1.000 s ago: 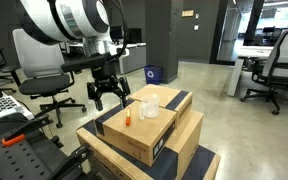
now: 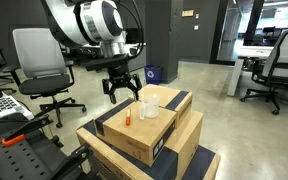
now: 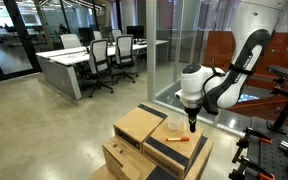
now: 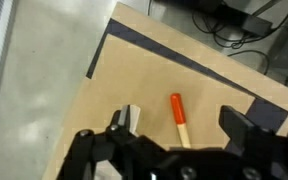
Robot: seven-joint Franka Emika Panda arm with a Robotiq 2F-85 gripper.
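Note:
An orange marker-like stick point(image 2: 128, 117) with a paler end lies on top of a cardboard box point(image 2: 158, 141). Beside it on the same box stands a clear cup point(image 2: 150, 105), also visible in exterior view 2 as a pale shape point(image 3: 173, 124). My gripper point(image 2: 124, 95) hangs above the box, open and empty, its fingers spread wide. From the wrist, the orange stick point(image 4: 178, 108) shows below, between the two dark fingers; its lower end is hidden by the gripper. A small white piece point(image 4: 134, 119) shows near the left finger.
More cardboard boxes point(image 2: 187, 142) surround the top box, with dark tape strips on some. A dark table point(image 2: 19, 160) stands at the arm's base. Office chairs point(image 2: 277, 72) and bare floor lie farther off. Above the box top the space is clear apart from the cup, the orange stick and my open gripper.
In exterior view 1 my gripper has moved up and to the right over the past second. The orange stick, cup and boxes have stayed where they were.

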